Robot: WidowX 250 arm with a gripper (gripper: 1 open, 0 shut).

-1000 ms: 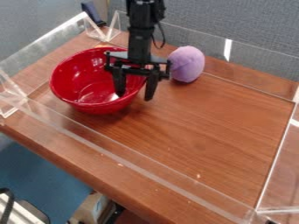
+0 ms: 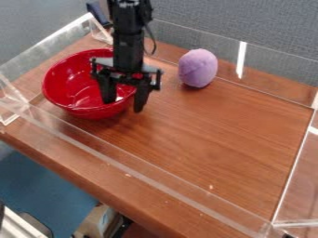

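My black gripper [image 2: 125,91] hangs down over the right side of a red bowl [image 2: 72,87] at the left of the wooden table, its fingers around the bowl's right rim area. Whether it is shut on the rim or open around it is unclear. A light purple ball [image 2: 198,68] sits to the right, behind the gripper, apart from it and from the bowl.
Clear plastic walls edge the table [image 2: 211,149]. Its middle and right are bare wood. Grey padded panels stand behind, and a blue floor shows at the lower left, below the table's edge.
My gripper has moved a little left and down, and the red bowl has shifted slightly left with it. The purple ball is still.
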